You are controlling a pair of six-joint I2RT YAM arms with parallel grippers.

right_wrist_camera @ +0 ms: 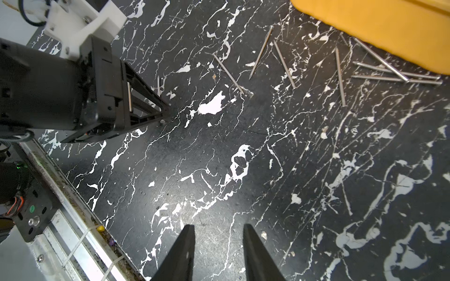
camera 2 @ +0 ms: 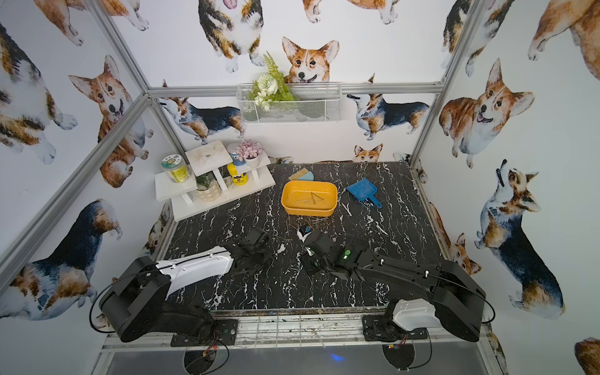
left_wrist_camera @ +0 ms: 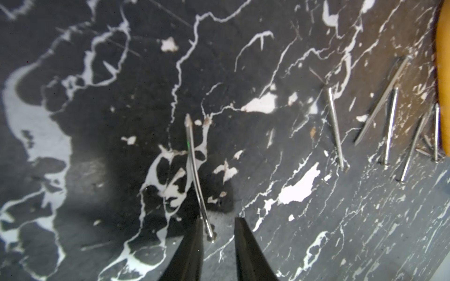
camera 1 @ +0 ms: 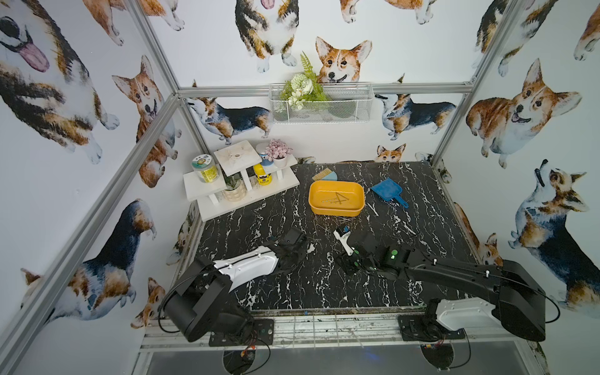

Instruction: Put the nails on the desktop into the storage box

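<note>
A bent nail (left_wrist_camera: 196, 182) lies beneath my left gripper, whose fingertips are part open around its head end with nothing visibly held. Several other nails (left_wrist_camera: 333, 124) lie scattered to the right, some by the near wall of the yellow storage box (camera 1: 336, 206), which holds a few nails (camera 1: 337, 198). My right gripper stands open over bare black marble desktop (right_wrist_camera: 281, 187); in its view the nails lie farther back, near the box.
A blue dustpan (camera 1: 387, 190) lies right of the box, a brush (camera 1: 325, 175) behind it. A white shelf (camera 2: 206, 198) with jars and plants stands back left. The frame edge runs along the desktop's front.
</note>
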